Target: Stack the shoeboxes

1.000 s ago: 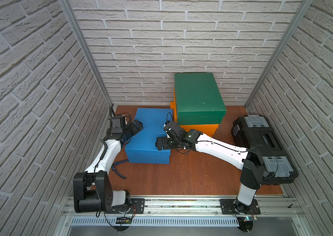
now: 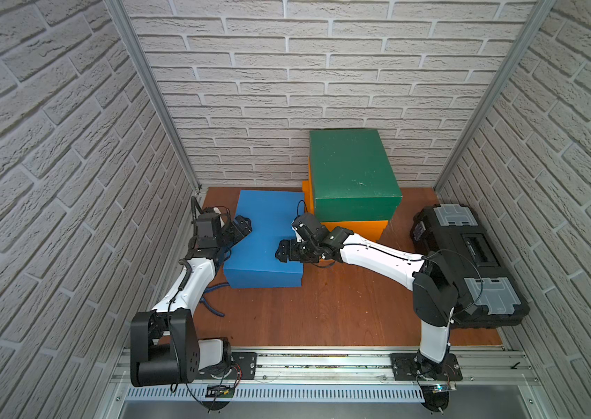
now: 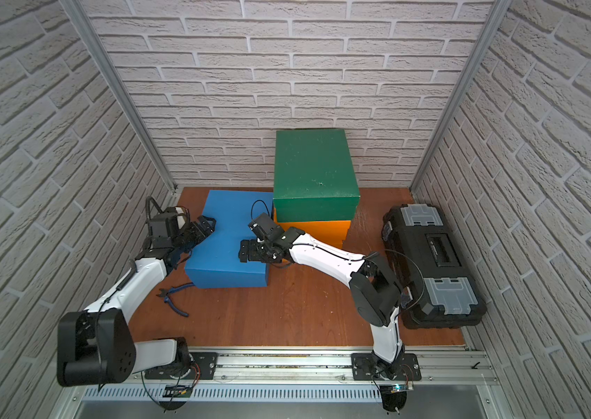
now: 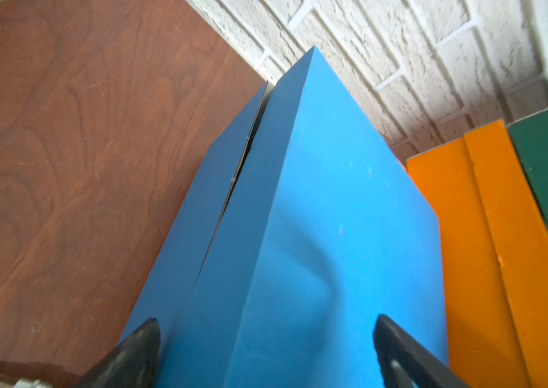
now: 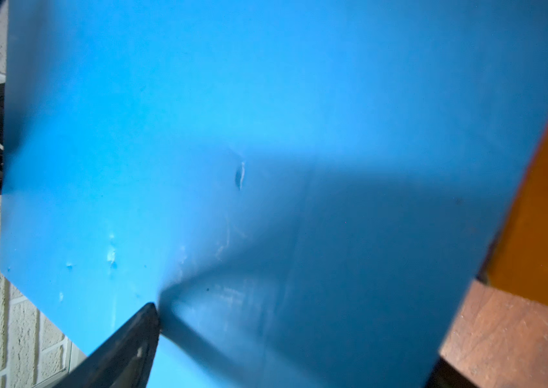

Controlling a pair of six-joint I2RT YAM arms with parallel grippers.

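The blue shoebox [image 2: 264, 209] stands on the left of the table, beside the stack. My left gripper [image 2: 242, 225] is at its left edge, fingers open, with one finger [image 4: 135, 355] down the box's side and the other [image 4: 403, 355] above its lid. My right gripper [image 2: 283, 250] is open at the right edge, its fingertips over the lid; in the right wrist view the blue lid [image 5: 241, 110] fills most of the picture. The green shoebox [image 2: 354, 164] rests on the orange shoebox [image 2: 354, 229]. How firmly either gripper touches the blue box is unclear.
Blue-handled pliers [image 3: 175, 299] lie near the blue box's front left corner. A black toolbox [image 2: 477, 251] occupies the right side. Bare wooden table [image 2: 351, 307] shows at the front middle. Brick walls stand close at the left, right and back.
The blue box has shifted very slightly, its back edge a little leftward and its front edge slightly higher in view. The right arm's elbow has swung left; both grippers stay at the box.
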